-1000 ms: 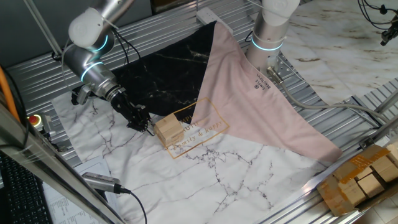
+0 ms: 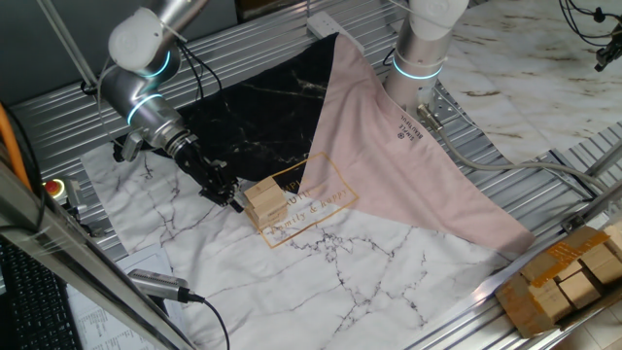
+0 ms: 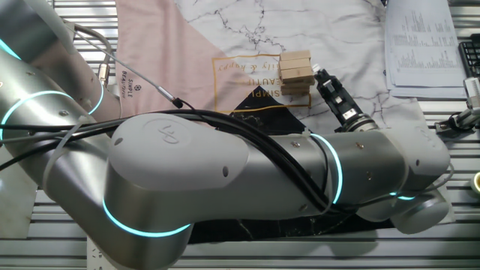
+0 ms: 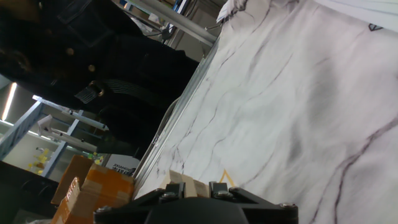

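Note:
A small stack of pale wooden blocks (image 2: 263, 201) stands on the marble-patterned cloth, over the corner of the printed gold frame. From above, the upper blocks (image 3: 296, 69) lie in a neat row over others. My gripper (image 2: 237, 197) is low at the stack's left side, its tips right up against the blocks or nearly so. In the wrist view the two fingertips of the gripper stand apart, with block wood (image 4: 196, 186) showing in the gap and past the left fingertip. Whether they grip a block cannot be made out.
A cardboard box (image 2: 530, 303) with several more wooden blocks stands at the lower right. The cloth (image 2: 389, 282) is bare in front of the stack. A metal post (image 2: 87, 253), a cabled device (image 2: 160, 286) and paper sheets (image 3: 425, 45) lie off to one side.
Over the last second my gripper has edged slightly right, closer to the stack. The blocks show no clear shift.

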